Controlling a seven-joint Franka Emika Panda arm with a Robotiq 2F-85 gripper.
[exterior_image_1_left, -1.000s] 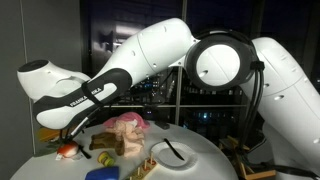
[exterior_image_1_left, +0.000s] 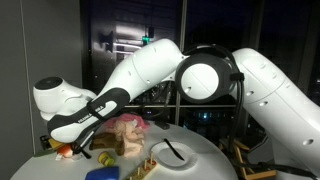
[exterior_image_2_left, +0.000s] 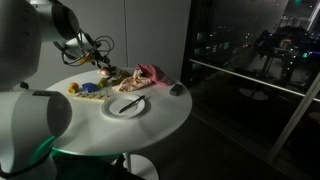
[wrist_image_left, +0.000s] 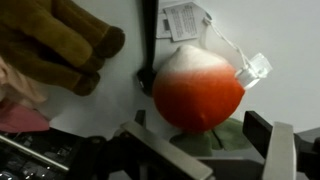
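Note:
An orange-red plush thing (wrist_image_left: 198, 92) with a pale top, a tag and a string lies on the white table in the wrist view. My gripper stands open over its lower end, one finger to each side of the picture. Green leaf-like cloth (wrist_image_left: 222, 138) shows between the fingers beneath the plush. From exterior view 1 only a bit of the orange-red plush (exterior_image_1_left: 67, 152) is visible, under the end of my arm. In exterior view 2 my gripper is at the table's far left, small and dark.
A brown plush (wrist_image_left: 60, 45) and a black rod-like thing (wrist_image_left: 149, 45) lie close beside the orange-red one. Elsewhere on the table are a blue thing (exterior_image_1_left: 103, 173), a pink cloth (exterior_image_1_left: 128, 132) and a white plate (exterior_image_2_left: 108, 112) with a dark utensil (exterior_image_2_left: 131, 104).
The arm's end has come lower over the orange-red plush and now covers more of it in exterior view 1. The things on the table look unmoved.

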